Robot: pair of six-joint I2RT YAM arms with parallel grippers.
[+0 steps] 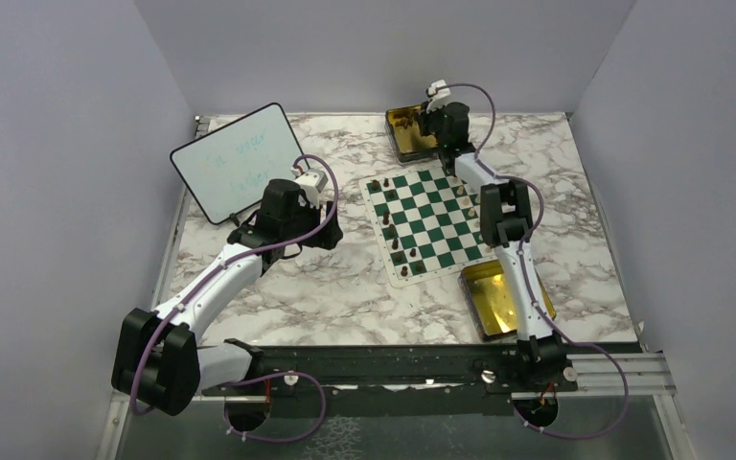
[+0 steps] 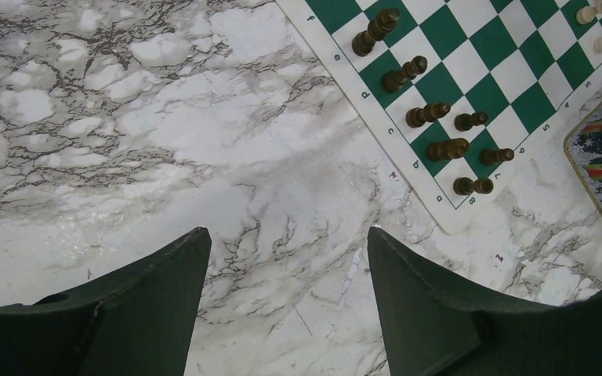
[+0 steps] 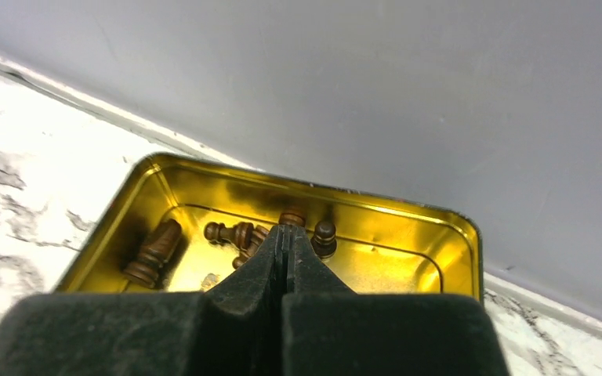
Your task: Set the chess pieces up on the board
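In the right wrist view my right gripper is shut, its fingertips meeting with nothing between them, over the gold tin (image 3: 407, 205). An upright dark pawn (image 3: 324, 240) stands just right of and beyond the fingertips, outside them. Several other dark pieces lie to the left, among them a large knight-like piece (image 3: 154, 252) and a small pawn (image 3: 227, 233); some are partly hidden behind the fingers. The green and white board (image 1: 431, 218) carries several dark pieces on its left side, including a tall one (image 2: 448, 149). My left gripper is open over bare marble.
A second gold tin (image 1: 475, 305) sits at the board's near right, partly under the right arm. A whiteboard (image 1: 240, 161) leans at the back left. A grey wall (image 3: 407, 102) rises close behind the far tin. Marble left of the board is clear.
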